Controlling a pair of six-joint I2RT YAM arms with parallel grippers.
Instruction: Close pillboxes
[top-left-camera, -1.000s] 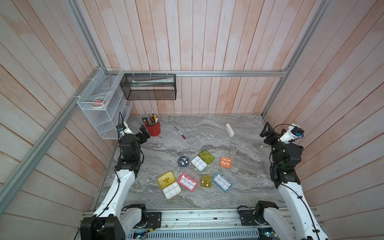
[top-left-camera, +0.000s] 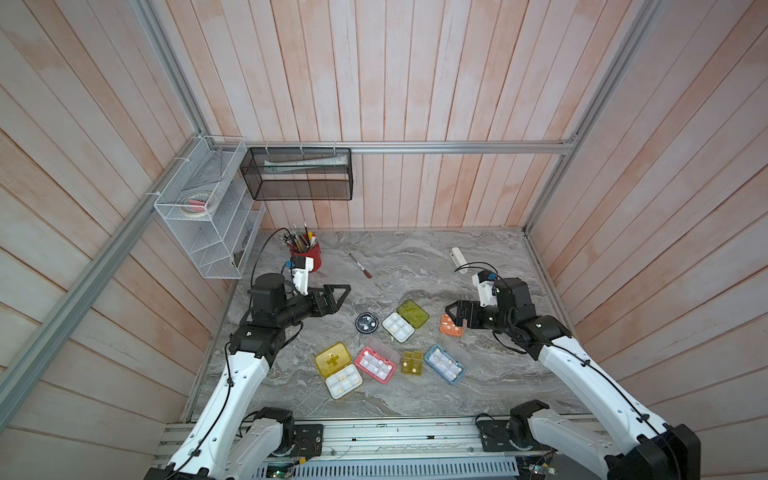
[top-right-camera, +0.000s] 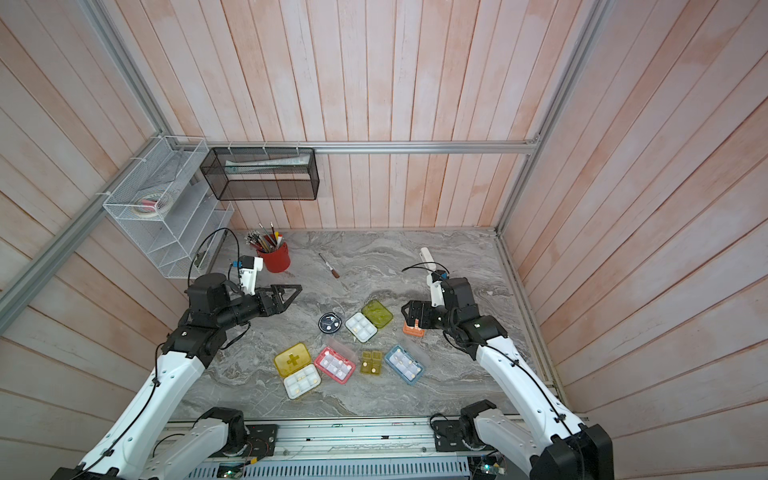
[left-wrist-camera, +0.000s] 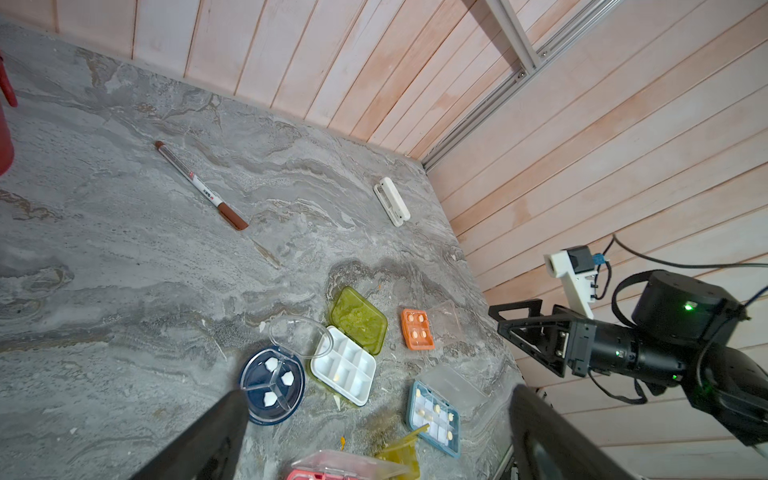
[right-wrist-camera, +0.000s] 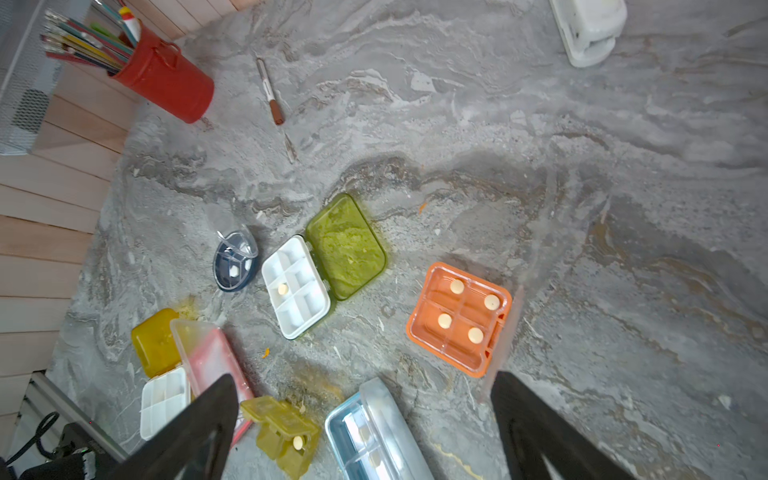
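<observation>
Several open pillboxes lie mid-table: orange (right-wrist-camera: 448, 304), white with green lid (right-wrist-camera: 292, 288), round blue (left-wrist-camera: 260, 400), yellow-and-white (top-left-camera: 344, 381), pink (top-left-camera: 376, 365), small olive (top-left-camera: 412, 364) and light blue (top-left-camera: 444, 365). Pills show in some compartments. My left gripper (top-left-camera: 336, 298) is open and empty, above the table left of the round box. My right gripper (top-left-camera: 454, 312) hangs open and empty over the orange box, which lies below it in the right wrist view.
A red pen cup (right-wrist-camera: 168, 88) stands at the back left, with a marker (left-wrist-camera: 200, 184) nearby. A white object (left-wrist-camera: 391, 200) lies at the back right. Wire shelves (top-left-camera: 200, 216) hang on the left.
Both arms have swung inward over the table: the left gripper moved right, the right gripper moved left and down to above the orange box. The pillboxes are unmoved.
</observation>
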